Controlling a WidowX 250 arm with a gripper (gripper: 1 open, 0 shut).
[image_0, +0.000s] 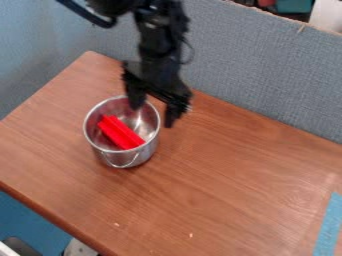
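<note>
A steel bucket (111, 154) stands on the wooden table, left of centre, with a red object (120, 132) lying tilted inside it. My black gripper (155, 100) hangs above the bucket's back rim, slightly blurred, its fingers apart and open. Nothing shows held between them.
The wooden table (241, 190) is clear to the right and in front. Grey padded walls (267, 80) stand at the back and left. A strip of blue tape (327, 225) lies at the right edge.
</note>
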